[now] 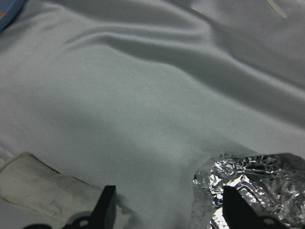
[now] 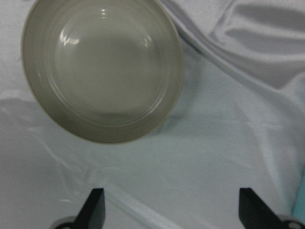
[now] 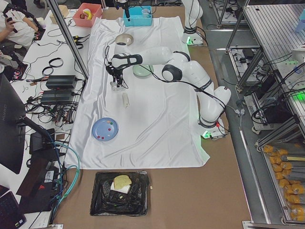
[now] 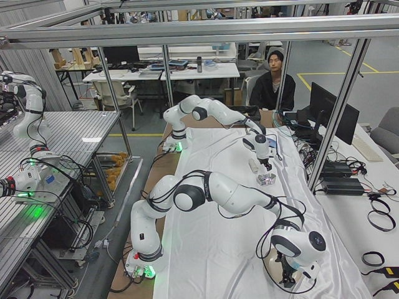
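Observation:
My left gripper (image 3: pixel 116 81) hangs low over a crumpled silver foil packet (image 1: pixel 252 186); in the left wrist view its fingers stand apart, the foil at the right one and a pale paper-like strip (image 1: pixel 52 191) at the left. Whether either touches is unclear. My right gripper is open above the cloth, with a beige-grey bowl (image 2: pixel 102 71) ahead of it. A green plate (image 3: pixel 142 71) lies partly under the left arm. A blue plate (image 3: pixel 105 129) with small red pieces sits on the lower left of the cloth.
A blue bin (image 3: pixel 137 19) and a red bin (image 3: pixel 87 16) stand at the far end. A black lined tray (image 3: pixel 118 202) with yellow and white items lies at the near end. The middle right of the cloth is clear.

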